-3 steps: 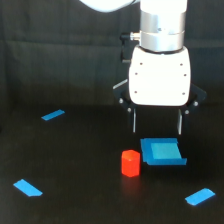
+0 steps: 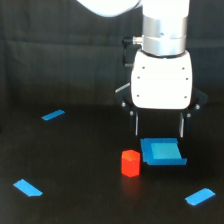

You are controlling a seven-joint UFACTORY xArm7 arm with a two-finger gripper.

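Note:
On the dark surface a small red block (image 2: 130, 163) stands just left of a blue piece (image 2: 177, 161). That piece looks like a shallow tray or folded shape with a lighter blue middle; its exact form is hard to tell. Above and behind them in this view hangs my gripper (image 2: 159, 134), pointing down from its white hand. Its two thin dark fingers are spread wide, and nothing shows between them. The fingertips appear near the blue piece's far edge, though their height over it cannot be judged.
Strips of blue tape lie at the far left (image 2: 53, 115), the near left (image 2: 27, 188) and the near right (image 2: 200, 197). The surface left of the red block is clear. A dark curtain (image 2: 60, 60) hangs behind.
My gripper has shifted slightly lower and a little to the right in the view, its fingers still spread. The red block and the blue piece have not moved.

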